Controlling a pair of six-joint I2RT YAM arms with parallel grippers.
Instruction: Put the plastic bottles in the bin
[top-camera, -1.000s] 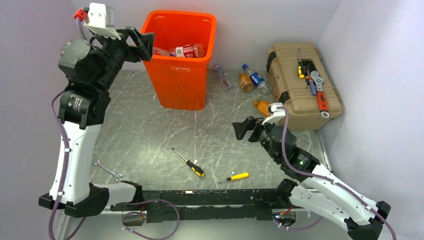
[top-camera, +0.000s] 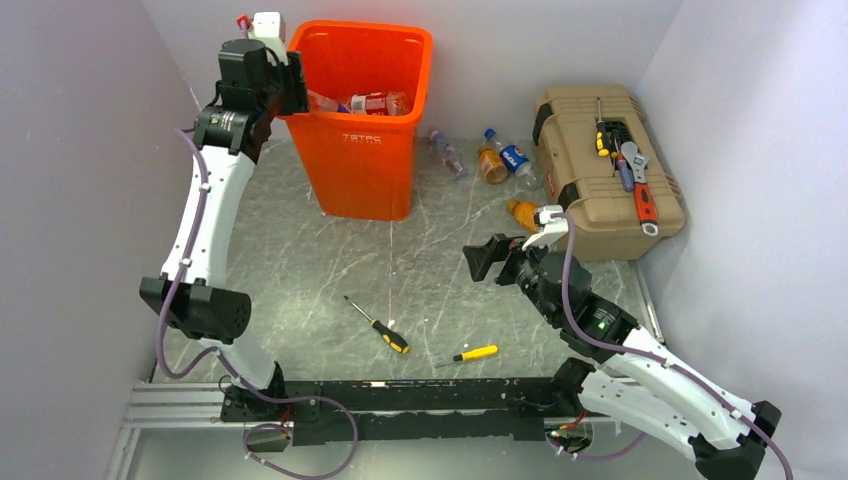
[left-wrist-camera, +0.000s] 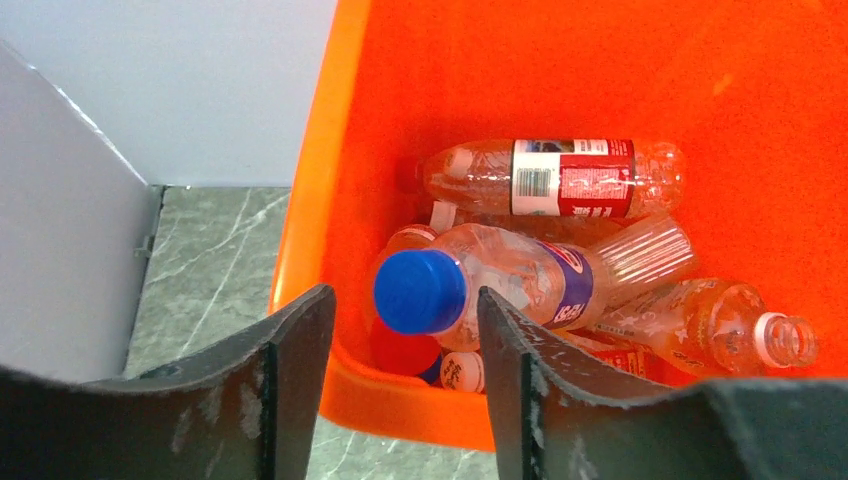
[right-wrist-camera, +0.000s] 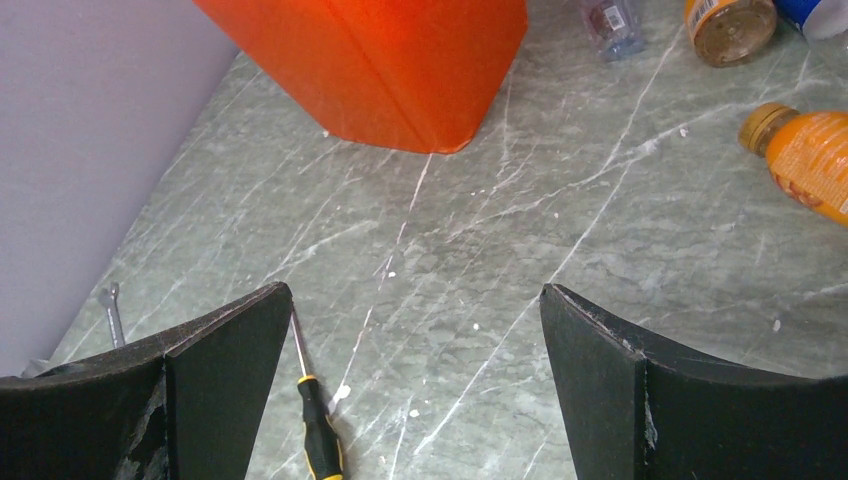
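My left gripper (top-camera: 290, 85) is over the front-left rim of the orange bin (top-camera: 355, 170); in its own view its open fingers (left-wrist-camera: 300, 370) face a blue-capped bottle (left-wrist-camera: 520, 280) on other bottles inside, including a red-label one (left-wrist-camera: 590, 178). On the floor right of the bin lie a purple-tinted bottle (top-camera: 448, 158), an amber one (top-camera: 492, 163), a Pepsi bottle (top-camera: 515, 158) and an orange bottle (right-wrist-camera: 810, 160). My right gripper (top-camera: 490, 255) stands open above bare floor.
A tan case (top-camera: 590, 230) with tools on top fills the right back. Two screwdrivers (top-camera: 390, 338) (top-camera: 480, 352) lie in front; a wrench (right-wrist-camera: 112, 310) lies at left. The middle floor is clear.
The left arm swung to the bin's rim, its gripper turning and moving right. The right arm is almost unchanged.
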